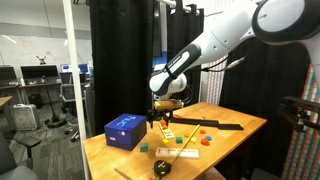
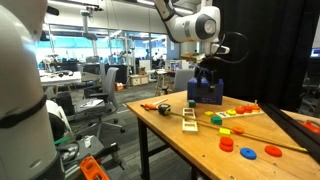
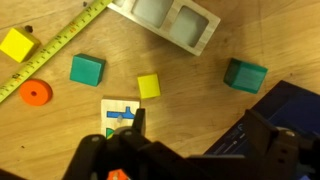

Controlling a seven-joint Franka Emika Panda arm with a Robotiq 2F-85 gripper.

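Observation:
My gripper hangs above the table, fingers spread and nothing held between them. In the wrist view, a small yellow block (image 3: 149,86) lies ahead of the fingers on bare wood. One green block (image 3: 87,69) is to its left, another green block (image 3: 244,75) to its right beside the dark blue box (image 3: 255,130). A pale wooden rack (image 3: 190,25) with openings lies at the top. The same box (image 1: 126,131) stands at the left of the table in exterior view 1, with the gripper (image 1: 162,104) to its right and higher.
A yellow measuring stick (image 3: 62,43), a yellow cube (image 3: 18,44) and an orange disc (image 3: 35,92) lie at the left. A wooden peg board with coloured discs (image 3: 120,109) sits near the left finger. Red discs (image 2: 226,144) and a blue disc (image 2: 249,153) are spread on the near table.

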